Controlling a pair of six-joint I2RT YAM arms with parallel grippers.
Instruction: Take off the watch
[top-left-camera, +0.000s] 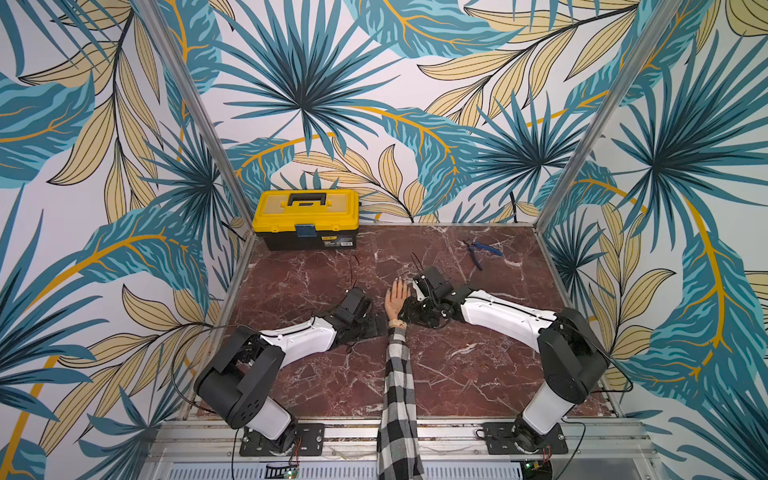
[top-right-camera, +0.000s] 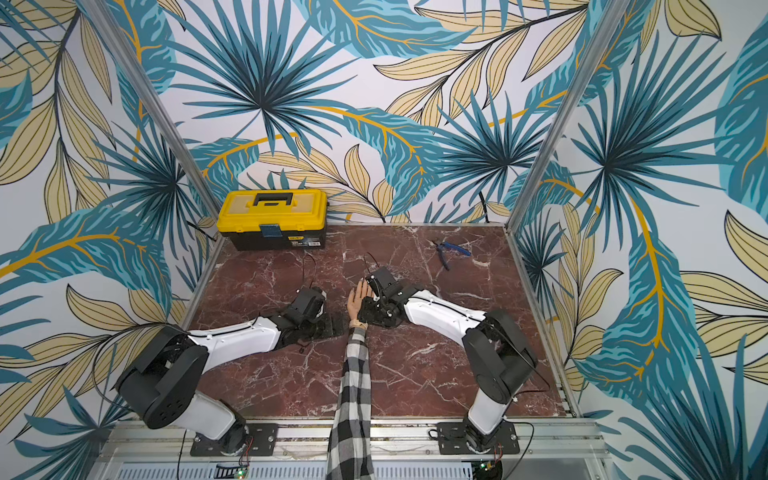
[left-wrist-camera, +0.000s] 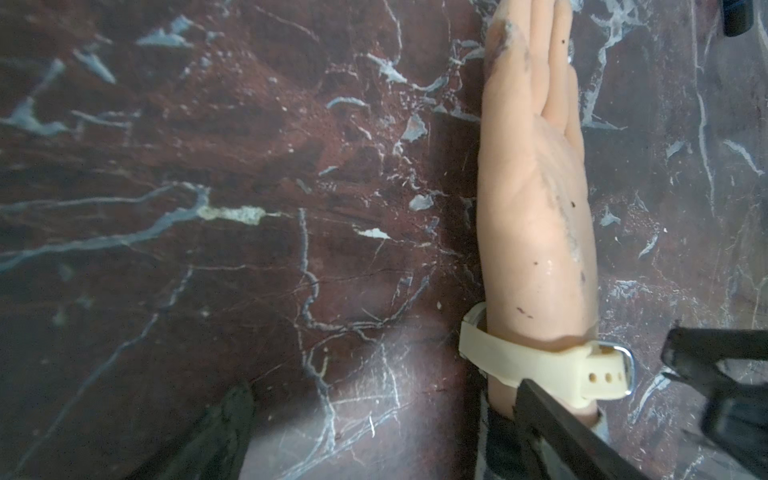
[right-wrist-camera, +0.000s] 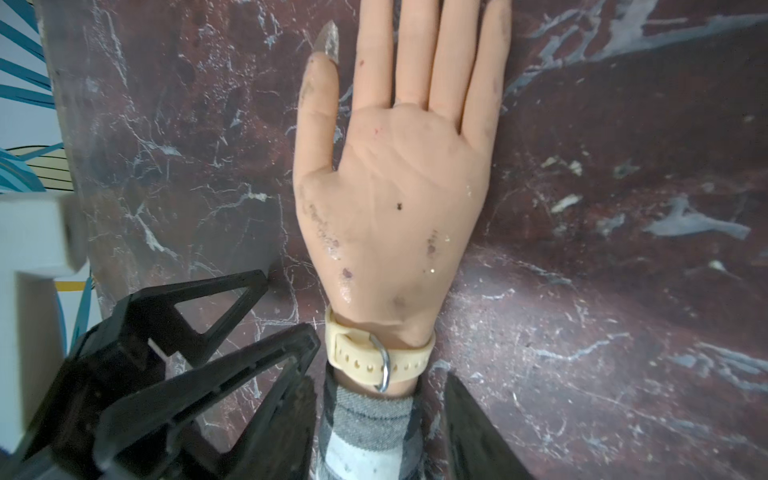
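Note:
A mannequin hand (top-left-camera: 396, 297) lies palm up mid-table, in a checked sleeve. On its wrist is a cream watch strap with a metal buckle, fastened; the left wrist view shows the strap (left-wrist-camera: 536, 364) side-on with the buckle at its right. My left gripper stands open just left of the wrist, its right finger reaching up close to the strap, nothing held. My right gripper is open over the wrist just below the strap, its fingers either side of the sleeve's edge, holding nothing visible.
A yellow-lidded toolbox (top-left-camera: 305, 216) stands at the back left. Blue-handled pliers (top-left-camera: 484, 249) lie at the back right. The table (top-left-camera: 288, 272) is bare around the hand; both arms crowd close to the wrist.

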